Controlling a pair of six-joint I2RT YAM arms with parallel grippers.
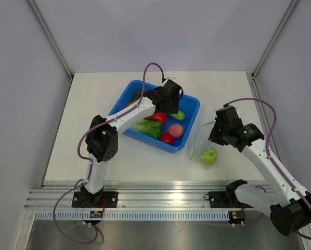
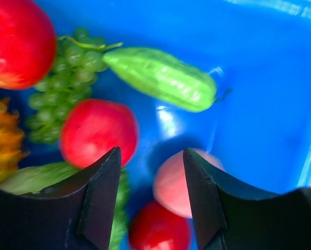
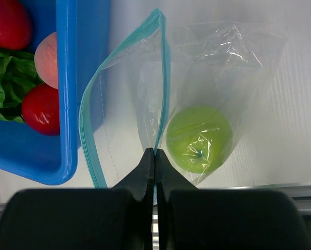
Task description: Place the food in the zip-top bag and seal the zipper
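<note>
My left gripper is open over the blue bin [image 1: 193, 113], with nothing gripped between its fingers. Beyond the fingertips in the left wrist view, a green cucumber [image 2: 163, 78] lies on the bin floor; a pink peach [image 2: 171, 179] is close by the right finger. The clear zip top bag [image 3: 238, 67] lies on the table with a green apple [image 3: 199, 138] inside, and its teal zipper edges [image 3: 164, 67] stand apart. My right gripper is shut on the bag's zipper edge partway along one side of the open mouth.
Red tomatoes [image 2: 160, 229], green grapes [image 2: 72, 78], leafy lettuce [image 3: 10, 78] and other produce fill the bin's left and lower parts. Its wall [image 3: 67, 94] stands just left of the bag. Bare white table [image 1: 88, 130] shows left of the bin.
</note>
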